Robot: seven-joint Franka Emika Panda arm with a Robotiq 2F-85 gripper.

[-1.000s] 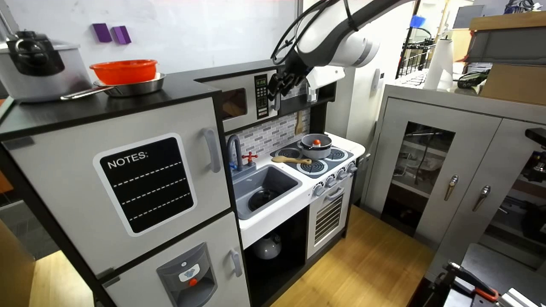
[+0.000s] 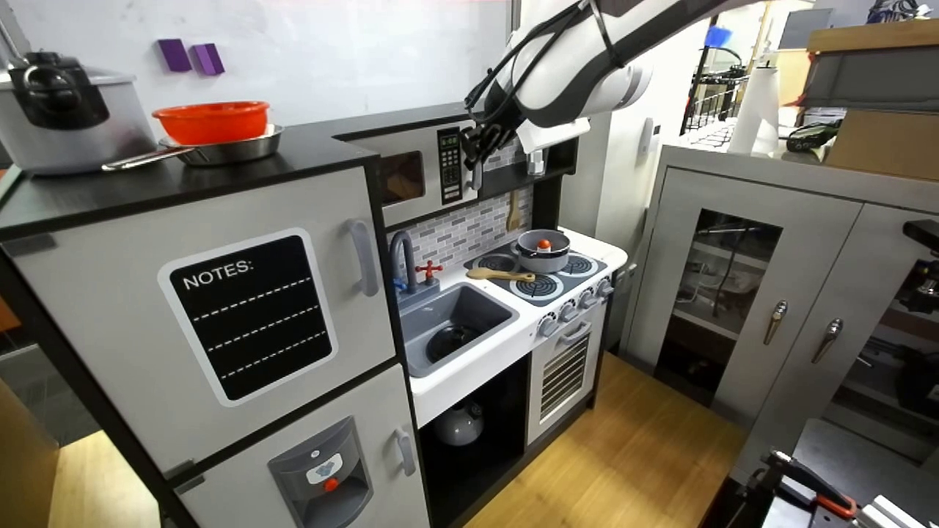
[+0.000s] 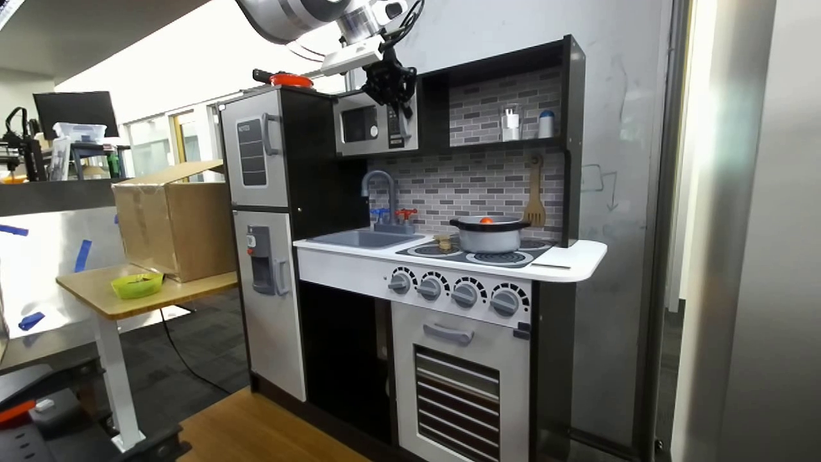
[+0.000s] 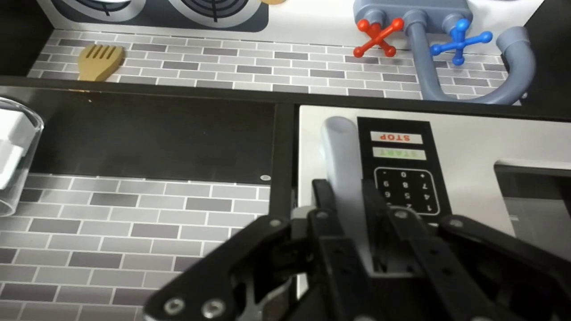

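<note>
The toy kitchen's microwave (image 3: 359,126) has its door closed, with a dark keypad (image 4: 401,166) at one side. Beside that keypad runs the light grey microwave handle (image 4: 348,176), upright on the door. My gripper is shut on this handle, one dark finger (image 4: 324,195) on each side of it. In exterior view 1 the gripper (image 2: 475,163) reaches the door's right side from above; there the handle is mostly hidden behind the fingers.
The open shelf beside the microwave holds a clear glass (image 3: 511,123) and a small bottle (image 3: 546,124). Below stand a grey pot (image 3: 489,237) on the stove and the sink faucet (image 3: 379,188). A red bowl (image 2: 211,122) sits in a pan on the fridge top.
The arm's wrist and forearm have shifted slightly down and changed tilt in exterior view 1. The fingers stay at the handle, and the microwave door looks unmoved.
</note>
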